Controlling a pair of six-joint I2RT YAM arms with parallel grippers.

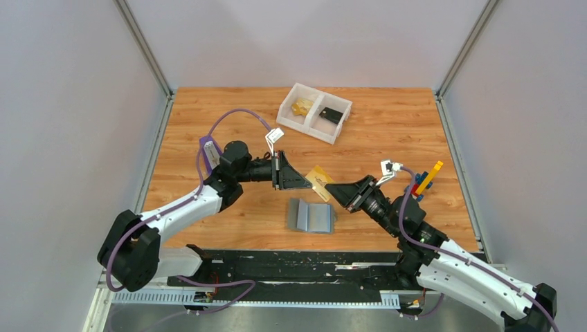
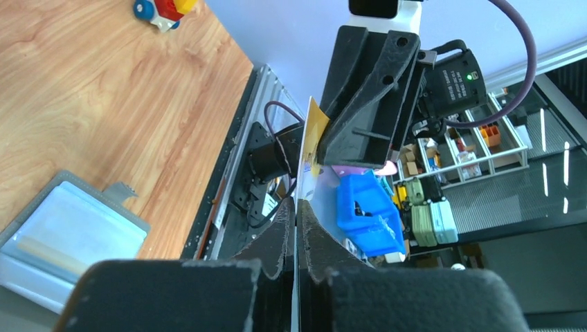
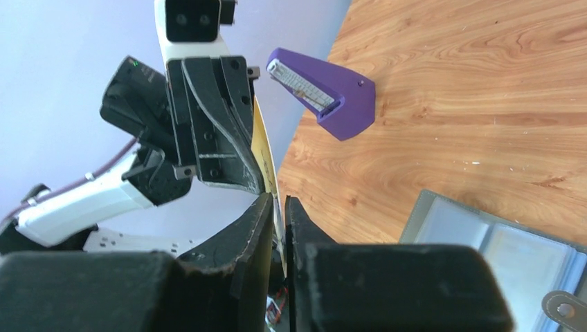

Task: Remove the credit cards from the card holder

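Observation:
A thin yellow card (image 1: 318, 181) is up above the table between my two grippers, seen nearly edge-on in both wrist views. My left gripper is shut on its near edge. At the card's other side, my right gripper has its fingers slightly parted, the card (image 3: 262, 149) standing in the narrow gap between them. Below, the grey card holder (image 1: 310, 216) lies spread open on the table. Its clear sleeves (image 2: 79, 218) show in the left wrist view, and its snap strap (image 3: 564, 308) in the right wrist view.
A white two-part tray (image 1: 287, 117) stands at the back, with a yellow item (image 1: 302, 106) and a black item (image 1: 331, 115) inside. To the left is a purple object (image 1: 210, 153); to the right, a colourful toy (image 1: 426, 181). Much of the table is bare.

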